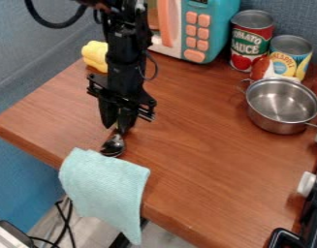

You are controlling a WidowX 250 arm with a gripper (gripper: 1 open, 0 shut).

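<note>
My black gripper (118, 124) is low over the table, its fingers down around the handle of a metal spoon (112, 146), whose pale yellow handle is mostly hidden behind them; I cannot tell whether it is closed on it. The spoon's bowl lies just above a light blue cloth (103, 194), which hangs over the table's front edge.
A steel pot (280, 105) stands at the right, with cans (251, 39) and a toy microwave (193, 34) behind. A yellow object (93, 56) is at the back left, a black appliance (301, 223) at the front right. The wooden table (206, 170) is clear centrally.
</note>
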